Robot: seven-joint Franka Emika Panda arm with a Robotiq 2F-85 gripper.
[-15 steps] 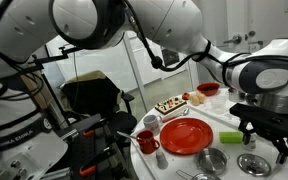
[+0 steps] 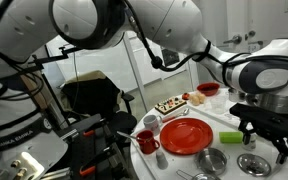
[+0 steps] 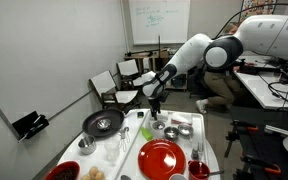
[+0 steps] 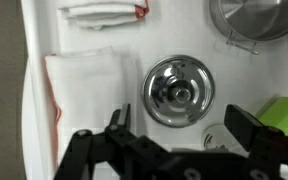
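Observation:
My gripper (image 2: 264, 146) points down at the far right of the table, its fingers spread with nothing between them. Just below it in exterior view 1 lies a round metal lid (image 2: 253, 164). From the wrist, the lid (image 4: 178, 92) with its dark centre knob shows whole, lying flat just ahead of the open gripper and apart from its fingers. A metal pot (image 2: 212, 160) stands beside the lid, and a green object (image 2: 230, 137) lies close by. In exterior view 2 the gripper is small and hard to make out.
White folded cloths (image 4: 89, 92) lie left of the lid, near the table edge. A red plate (image 2: 187, 136), a red mug (image 2: 147, 142) and a red bowl (image 2: 208, 88) occupy the rest. A black pan (image 3: 103, 122) stands at the left in exterior view 2.

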